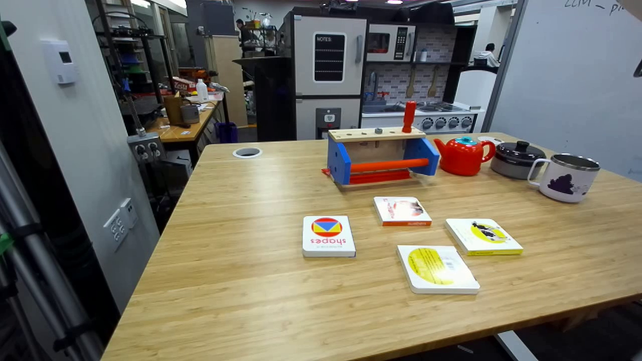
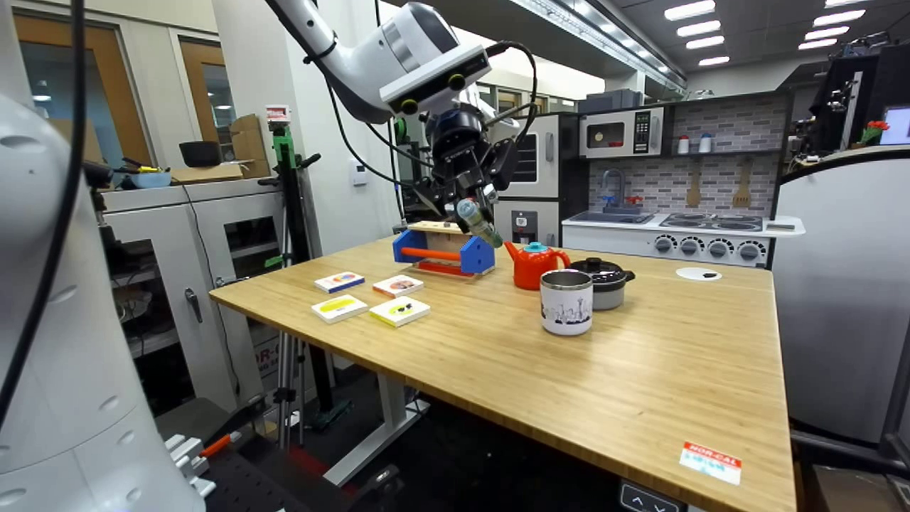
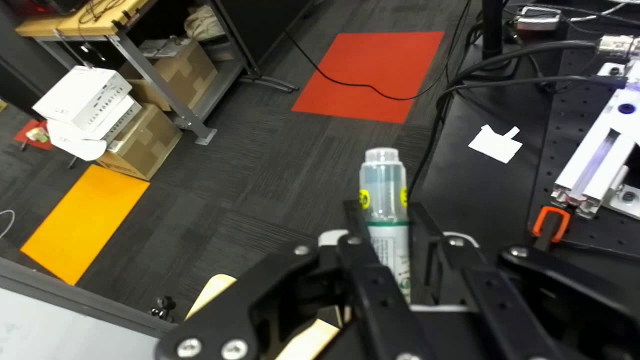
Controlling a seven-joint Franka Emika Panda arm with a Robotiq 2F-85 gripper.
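Between the fingers of my gripper is a clear bottle with a white label, a green band and yellow marks; the fingers are shut on it. In exterior view 2 the gripper is raised in the air with the tilted bottle, which appears in front of the blue-sided toolbox in that view. How high it hangs over the table is hard to judge. Exterior view 1 shows neither the gripper nor the bottle.
On the wooden table lie several small board books, among them a shapes book. Behind them stand the toy toolbox, a red teapot, a lidded pot and a mug. The table's left part is clear.
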